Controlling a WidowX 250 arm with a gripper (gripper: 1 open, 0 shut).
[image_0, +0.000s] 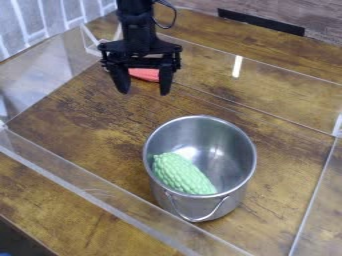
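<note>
My black gripper hangs over the wooden table at the upper middle, its two fingers spread open with nothing seen between them. A flat red object lies behind it, partly hidden by the gripper. A large steel pot stands at the lower right, well apart from the gripper, with a bumpy pale green object resting inside it.
The table is otherwise bare at the left and along the right. Clear panels border it on the left and near side. A pale strip lies at the upper right.
</note>
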